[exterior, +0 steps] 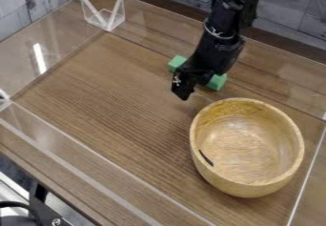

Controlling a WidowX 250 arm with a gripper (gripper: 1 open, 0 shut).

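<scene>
My black gripper (197, 77) reaches down from the top of the view onto a green object (216, 81) lying on the wooden table (102, 106). Its fingers stand apart around the object, which they and the wrist partly hide; whether they touch it I cannot tell.
A large yellowish wooden bowl (247, 178) stands at the lower right, just in front of the green object. A clear wire-like holder (102, 13) is at the upper left. The middle of the table is clear. A black cable lies at the lower left edge.
</scene>
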